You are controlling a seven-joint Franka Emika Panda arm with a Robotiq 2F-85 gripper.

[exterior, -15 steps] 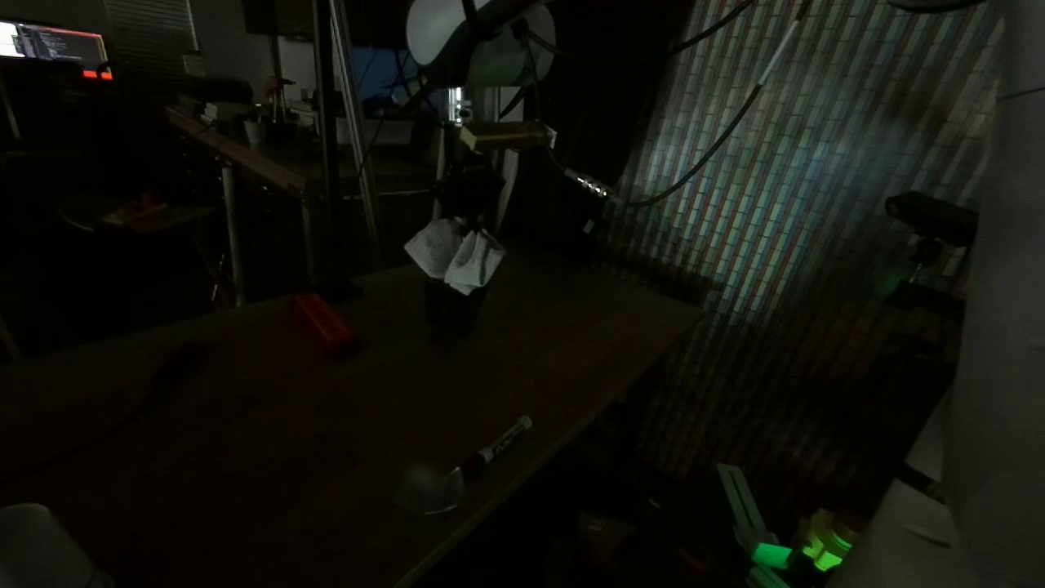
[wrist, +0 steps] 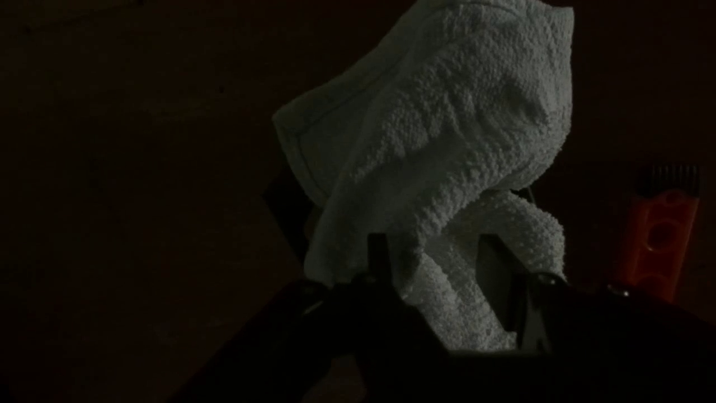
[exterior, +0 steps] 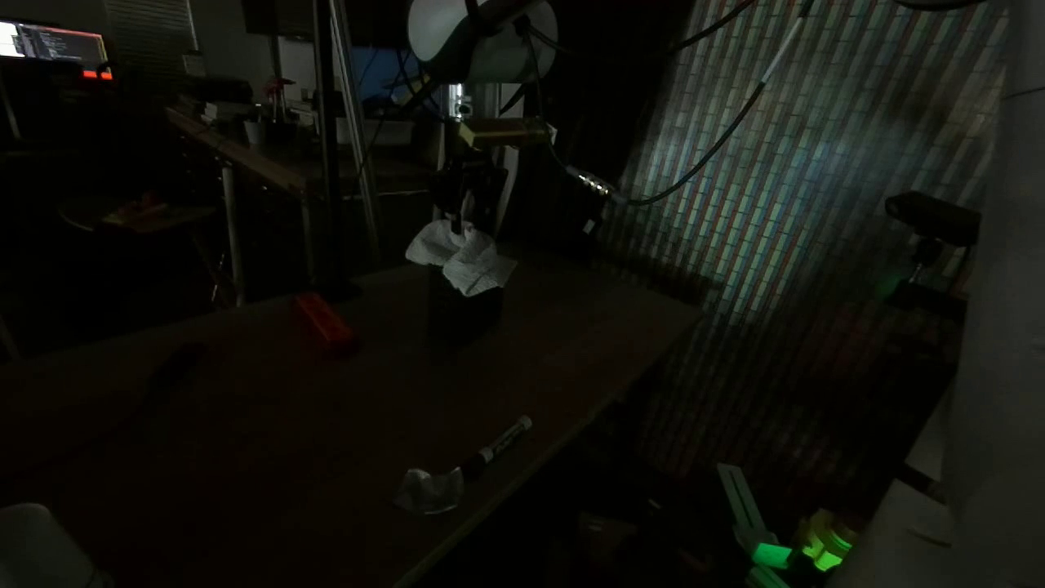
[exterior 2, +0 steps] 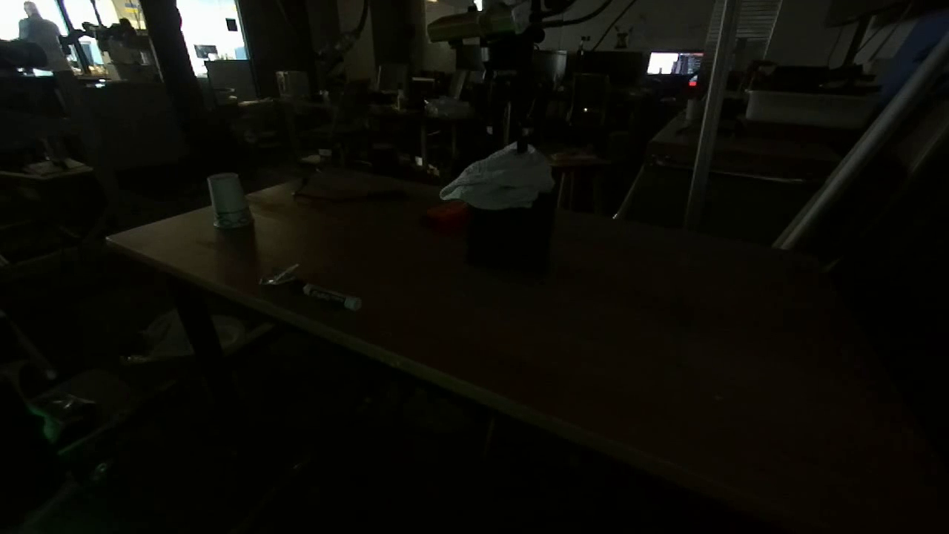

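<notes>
A white towel (wrist: 463,127) lies crumpled over the top of a black box (exterior 2: 511,239), hiding most of its opening. In exterior view 1 the towel (exterior: 470,260) drapes down over the near side of the box (exterior: 465,318). My gripper is open right above the towel, its two dark fingers well apart with folds of cloth below and between them. Whether the fingertips touch the cloth is hard to tell in the dark. From exterior view 2, the gripper (exterior 2: 523,144) appears at the top of the towel heap.
A red object with a comb-like end (wrist: 661,235) lies beside the box. Near the table edge are a marker (exterior: 504,439) and a crumpled clear wrapper (exterior: 429,490). A pale cup (exterior 2: 230,201) stands at the far end.
The towel has settled lower and spread to the right in exterior view 1. The black box looks wider below it. The arm has barely moved.
</notes>
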